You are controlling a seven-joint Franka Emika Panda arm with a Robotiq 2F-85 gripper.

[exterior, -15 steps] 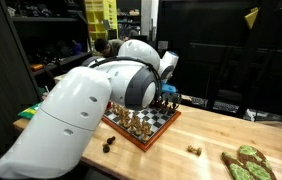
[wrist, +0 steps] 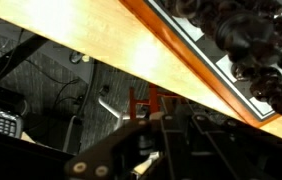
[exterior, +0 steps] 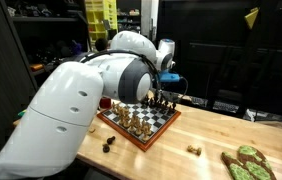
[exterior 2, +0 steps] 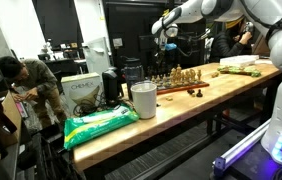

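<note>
A chessboard [exterior: 168,117] with a reddish-brown border lies on the wooden table, seen in exterior view 1. Light brown pieces [exterior: 133,122] stand on its near side, and dark pieces [exterior: 162,101] crowd the far side. My gripper [exterior: 168,80] is above the far edge, close over the dark pieces. In the wrist view, dark pieces [wrist: 249,37] fill the upper right corner, while the gripper's black fingers blur into the dark floor at the bottom. How far the fingers are apart, and whether anything is between them, does not show.
Two dark pieces [exterior: 108,145] lie off the board on the near side, and a light piece [exterior: 194,150] lies to the right. A green patterned item [exterior: 248,163] is farther right. In exterior view 2, a white container [exterior 2: 144,100] and green package [exterior 2: 100,124] stand near the table end.
My arm and hand are slightly higher over the far edge of the board than they were about a second ago. The board and loose pieces look unmoved.
</note>
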